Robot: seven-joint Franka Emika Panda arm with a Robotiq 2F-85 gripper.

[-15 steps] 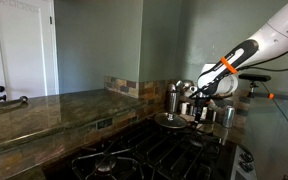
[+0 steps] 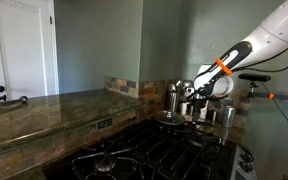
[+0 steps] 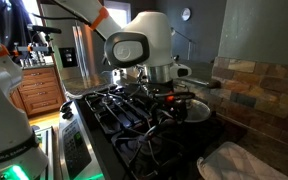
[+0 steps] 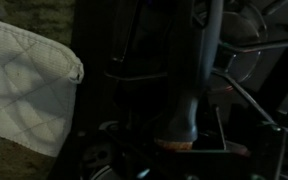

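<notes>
My gripper (image 3: pixel 156 125) hangs low over the black stove grates (image 3: pixel 134 150) in the second exterior view, its dark fingers hard to separate from the ironwork. The dark wrist view shows a long dark handle-like shape (image 4: pixel 191 75) with a brownish end, running down the middle; whether it touches the gripper is unclear. A round shallow pan (image 2: pixel 171 118) rests on the far side of the stove, just left of the gripper (image 2: pixel 196 108) in the first exterior view. Nothing shows held between the fingers, which seem apart.
A white quilted cloth (image 3: pixel 239 163) lies on the counter beside the stove. Metal canisters (image 2: pixel 173 99) stand behind the pan. The long raised stone counter (image 2: pixel 59 115) is bare except for a dark object at its left end, and a tiled wall (image 3: pixel 259 95) bounds the back.
The arm has shifted slightly over the past second. Around the pan, the rest of the stove looks the same as before.
</notes>
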